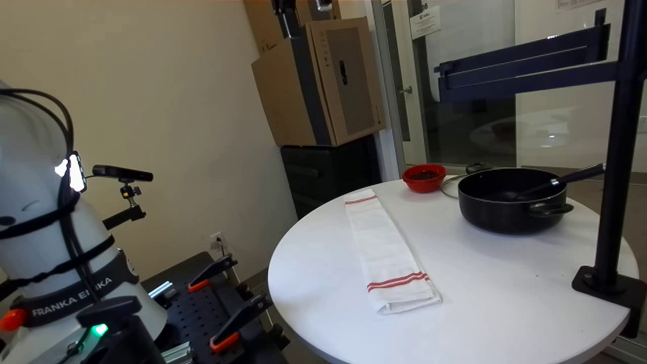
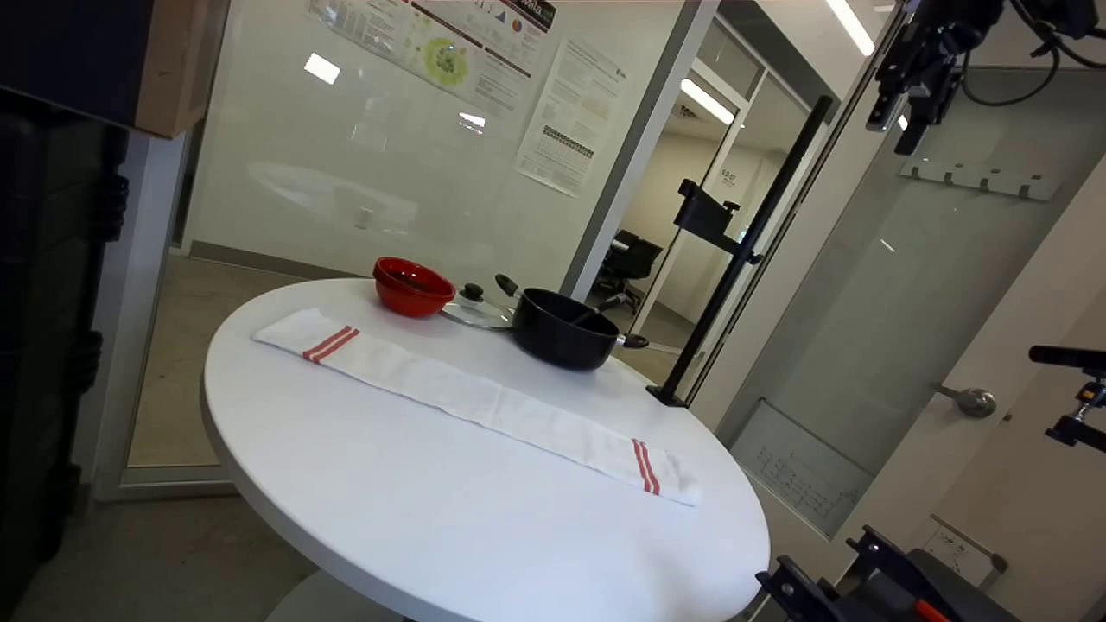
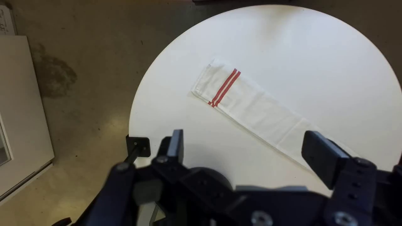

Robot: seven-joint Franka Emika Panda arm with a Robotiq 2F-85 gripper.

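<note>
A white towel with red stripes [image 1: 388, 242] lies folded into a long strip on the round white table; the wrist view shows the same towel [image 3: 260, 109] running diagonally. My gripper is open, its two fingers wide apart, with nothing held between them. In exterior view 2 the gripper [image 2: 899, 119] hangs high above the table at the upper right, well clear of everything on it. A black pot [image 1: 512, 203] holds a dark-handled utensil [image 1: 573, 176]. Behind the pot are a glass lid [image 2: 479, 312] and a red bowl [image 2: 412, 287] with dark contents.
A black post [image 1: 612, 151] with a clamped base and a side arm rises from the table [image 1: 503, 303] edge near the pot. The table's front part is bare. Cardboard boxes [image 1: 327, 85] are stacked behind it.
</note>
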